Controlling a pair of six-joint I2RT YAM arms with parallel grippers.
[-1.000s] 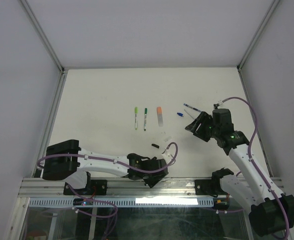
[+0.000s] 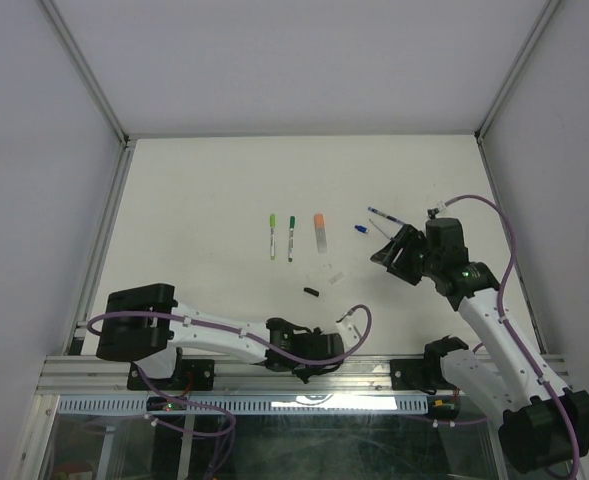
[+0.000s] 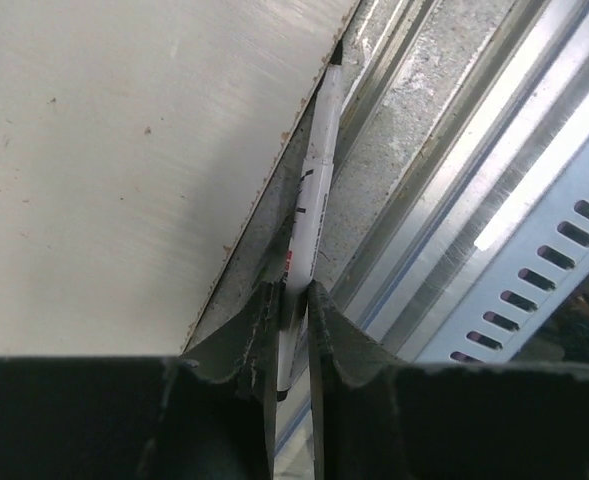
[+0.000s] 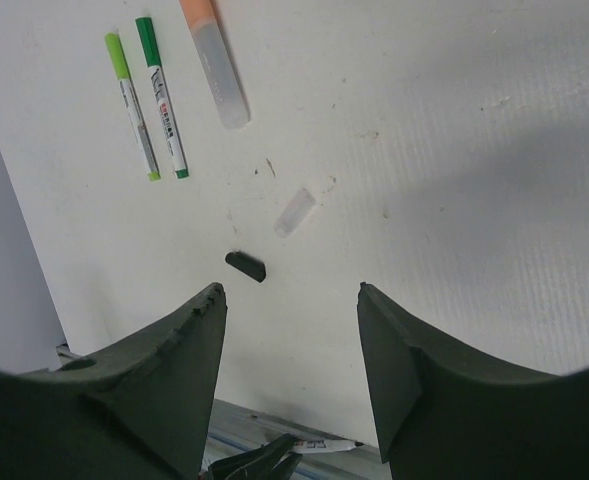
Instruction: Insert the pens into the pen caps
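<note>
In the left wrist view, my left gripper is shut on a white pen (image 3: 310, 200) with a dark tip, low in the gap at the table's front edge. My right gripper hangs open over the right part of the table. A black cap (image 4: 246, 266) and a clear cap (image 4: 295, 212) lie loose on the table. Light green (image 4: 132, 110) and dark green (image 4: 162, 100) pens and an orange-topped pen (image 4: 214, 70) lie farther back. A blue cap (image 2: 361, 229) and blue pen (image 2: 386, 216) are at the back right.
The white tabletop (image 2: 194, 190) is otherwise clear at the left and back. A metal rail (image 3: 534, 290) runs along the front, with walls at the sides and back.
The left arm has shifted slightly toward the front edge and right in the top view. The right arm and the objects on the table have not moved.
</note>
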